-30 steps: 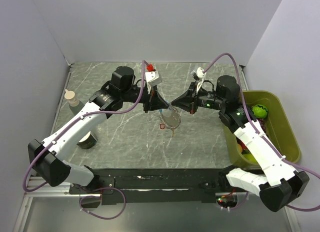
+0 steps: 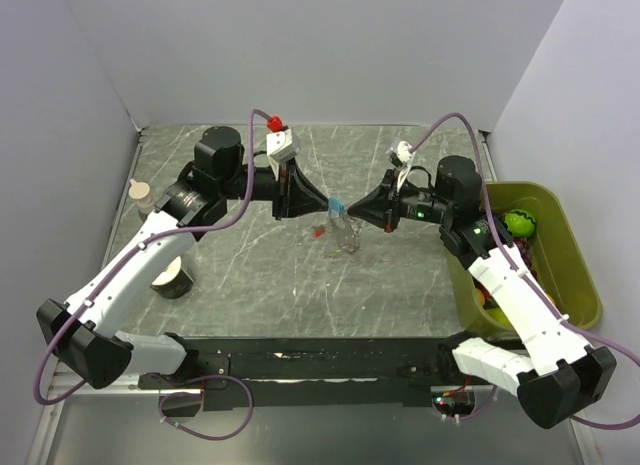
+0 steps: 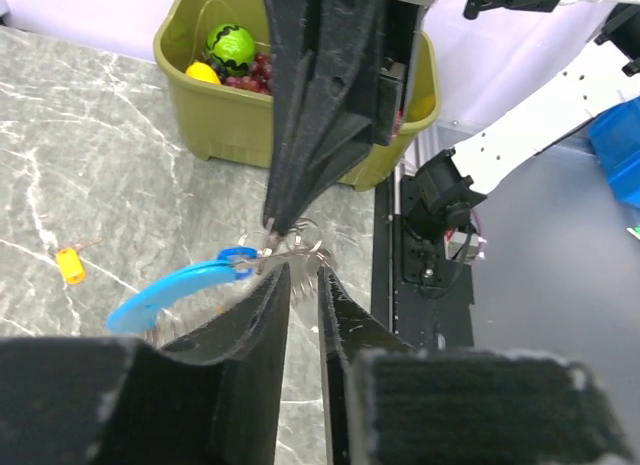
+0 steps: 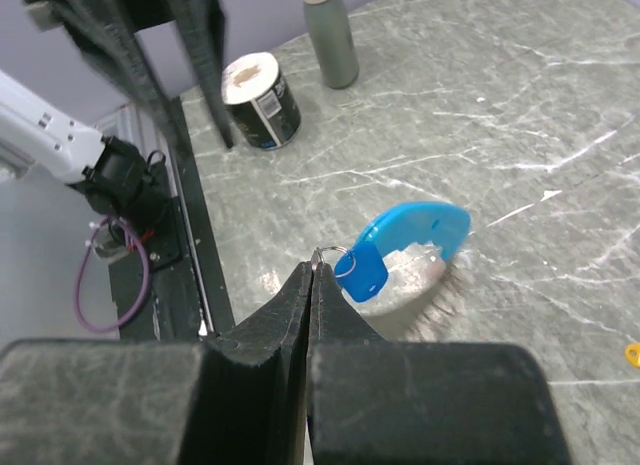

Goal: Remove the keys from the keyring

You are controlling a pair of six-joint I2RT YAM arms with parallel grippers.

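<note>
A keyring with a blue tag (image 4: 365,270) and blurred metal pieces hangs at the tips of my right gripper (image 2: 350,211), which is shut on the thin ring. In the left wrist view the blue piece (image 3: 170,290) and rings lie beyond my left gripper's tips (image 3: 300,275). My left gripper (image 2: 322,205) points at the keyring from the left, a little apart from the right one; whether anything is between its fingers I cannot tell. A small yellow key (image 3: 70,265) shows beyond, partly blurred.
An olive bin (image 2: 575,275) of toy fruit stands at the right. A bottle (image 4: 340,50) and a dark can (image 4: 265,115) stand on the left of the marble table (image 2: 250,285).
My left gripper and arm have drawn back to the left from the right gripper. The hanging keyring has swung and shifted slightly. The right arm has barely moved.
</note>
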